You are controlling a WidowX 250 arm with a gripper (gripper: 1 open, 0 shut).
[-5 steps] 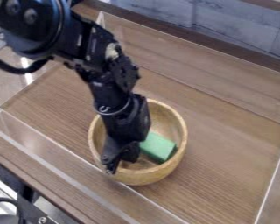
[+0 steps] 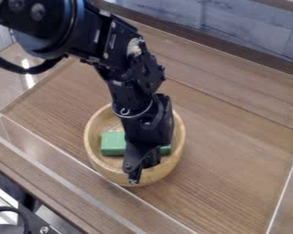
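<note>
A black robot arm comes down from the top left, its gripper (image 2: 139, 163) over the front part of a light wooden bowl (image 2: 103, 161). A green block (image 2: 113, 143) lies in the bowl, partly hidden behind the gripper. The gripper looks low at the bowl, but its fingertips are dark and hard to make out, so whether they are open or shut does not show clearly.
The wooden table (image 2: 229, 164) is clear to the right and at the back, where a grey panel (image 2: 234, 37) stands behind it. Dark cables and parts sit at the bottom left, beyond the table's edge.
The gripper has moved rightward within the bowl. The bowl has shifted a little left, and the green block now shows at the left of the gripper instead of the right.
</note>
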